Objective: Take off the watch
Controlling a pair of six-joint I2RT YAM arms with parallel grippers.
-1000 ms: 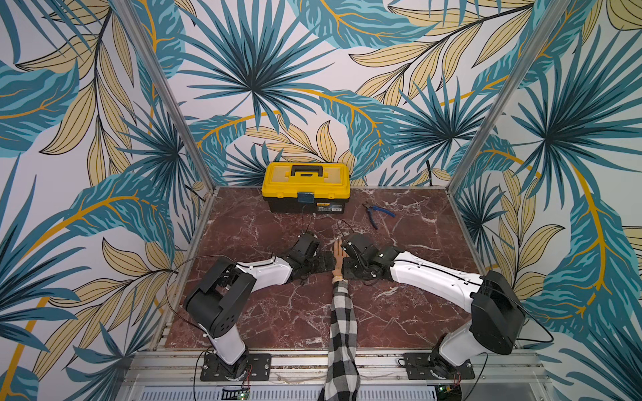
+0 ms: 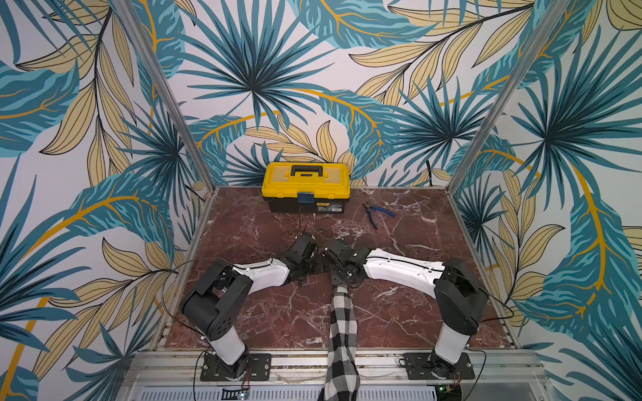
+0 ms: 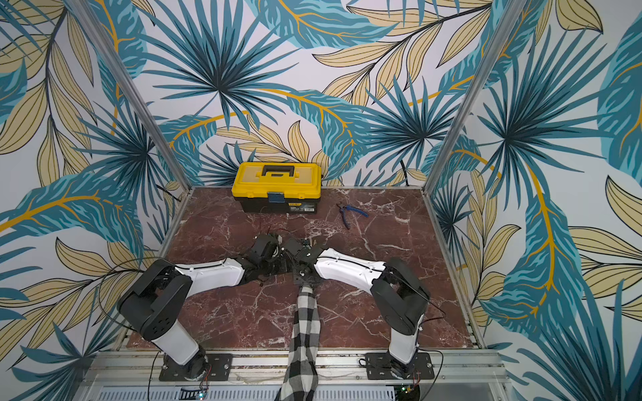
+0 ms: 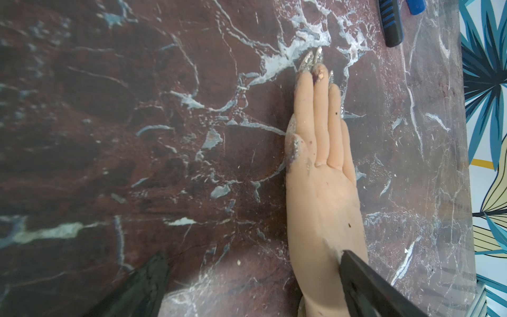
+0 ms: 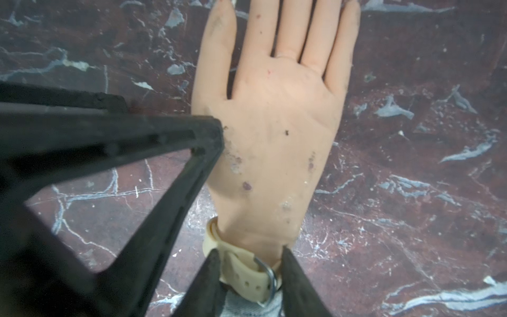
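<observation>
A mannequin hand (image 5: pixel 269 137) lies palm up on the table. Around its wrist sits the watch's cream strap (image 5: pixel 240 277), its metal buckle toward the right wrist camera; the dial is hidden. My right gripper is over the strap, its fingers apart on either side of it, and whether they touch it I cannot tell. My left gripper stands wide open; one finger (image 4: pixel 369 288) overlaps the hand's wrist side in the left wrist view, the other (image 4: pixel 137 288) is over bare table. Both top views have the hand covered by the grippers.
A checked sleeve (image 2: pixel 343 334) covers the forearm toward the front edge. A yellow-lidded toolbox (image 2: pixel 305 183) and blue-handled pliers (image 2: pixel 378 214) are at the back. My left gripper's dark frame (image 5: pixel 174 126) crowds the right wrist view's left side. Free table lies at both sides.
My right arm has moved left, its gripper coming over the hand and wrist, which showed between the grippers a second ago. The left arm has barely shifted.
</observation>
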